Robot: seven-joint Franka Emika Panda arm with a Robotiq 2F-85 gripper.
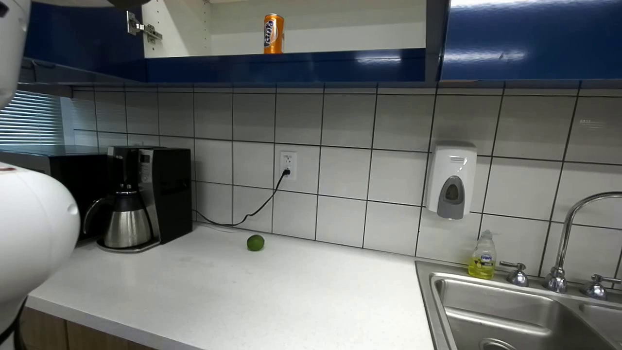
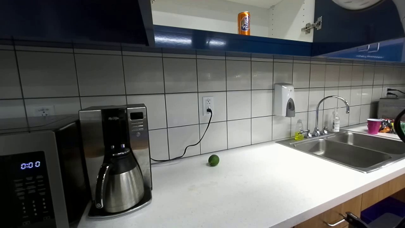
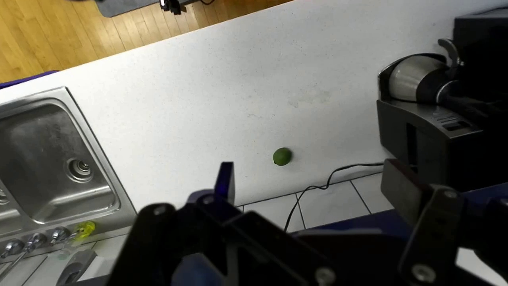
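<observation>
A green lime [image 1: 255,242] lies on the white counter [image 1: 262,291], a little in front of the tiled wall; the wrist view shows the lime [image 3: 282,156] far below the fingers. On the cabinet shelf above stands an orange soda can [image 1: 273,34], upright; exterior view 2 has the same can [image 2: 244,23] near the shelf's front edge. High over the counter, my gripper is open, its two fingers wide apart with nothing between them. Neither exterior view shows the fingers.
A coffee maker [image 2: 131,152] with a steel carafe stands at the counter's left, beside a microwave [image 2: 34,167]. To the right are the sink [image 1: 507,309] and a yellow soap bottle [image 1: 482,256]. A black cord [image 1: 259,207] runs along the wall. Mid-counter is clear.
</observation>
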